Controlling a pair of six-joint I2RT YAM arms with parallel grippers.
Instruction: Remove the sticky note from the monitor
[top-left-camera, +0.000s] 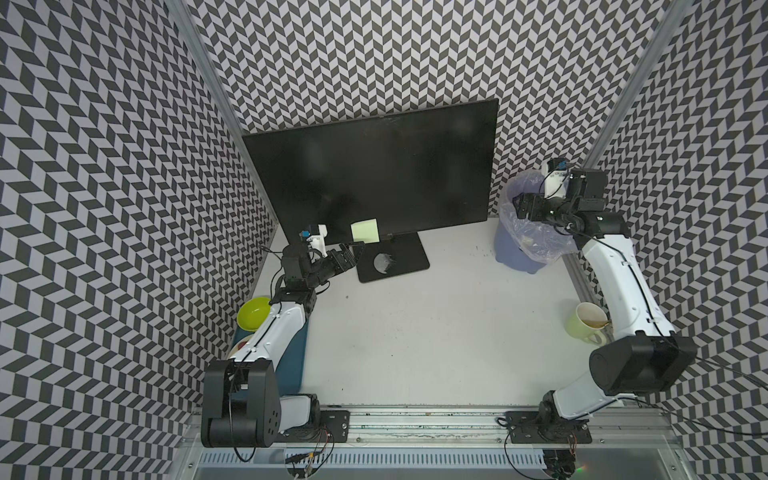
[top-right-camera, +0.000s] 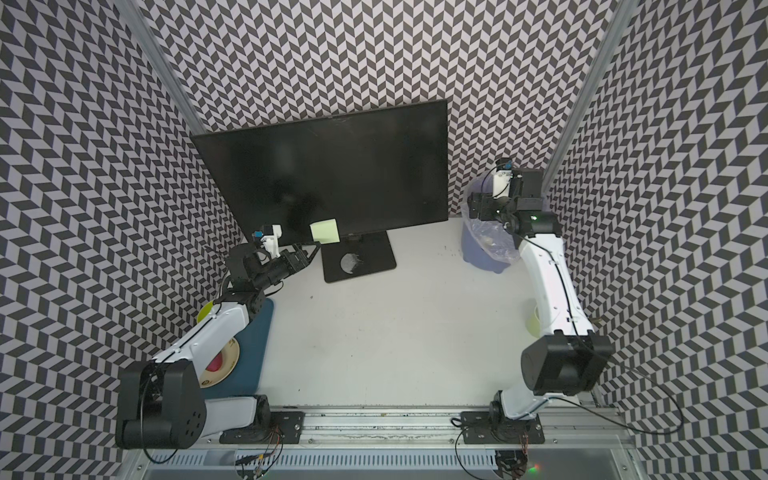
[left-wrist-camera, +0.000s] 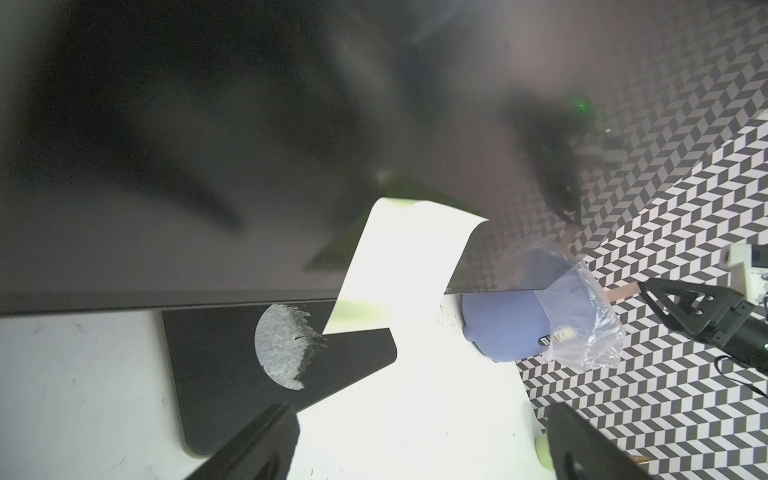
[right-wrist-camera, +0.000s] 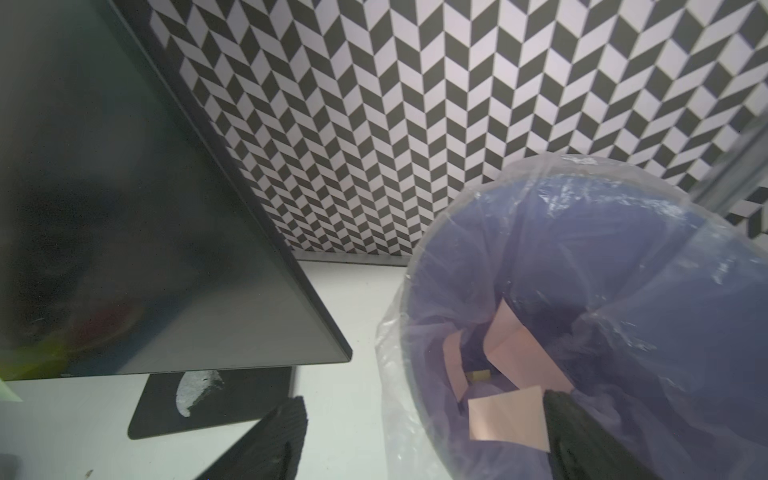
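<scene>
A pale yellow-green sticky note (top-left-camera: 365, 231) (left-wrist-camera: 404, 256) clings by its upper edge to the lower screen of the black monitor (top-left-camera: 384, 168), its lower end curling out past the bottom bezel. My left gripper (top-left-camera: 353, 251) is just left of and below the note, open and empty. Over the lined bin (right-wrist-camera: 400, 352) (top-left-camera: 516, 252), my right gripper (top-left-camera: 524, 205) stands open. A peach-coloured paper (right-wrist-camera: 504, 417) meets its right finger in the right wrist view; a similar strip (left-wrist-camera: 622, 292) shows at its fingertips in the left wrist view, seemingly stuck there.
Other peach papers (right-wrist-camera: 524, 352) lie inside the bin. The monitor's base (top-left-camera: 408, 260) rests on the white table (top-left-camera: 432, 336), whose middle is clear. A yellow-green mug (top-left-camera: 586, 321) is at the right, a green bowl (top-left-camera: 253, 313) at the left.
</scene>
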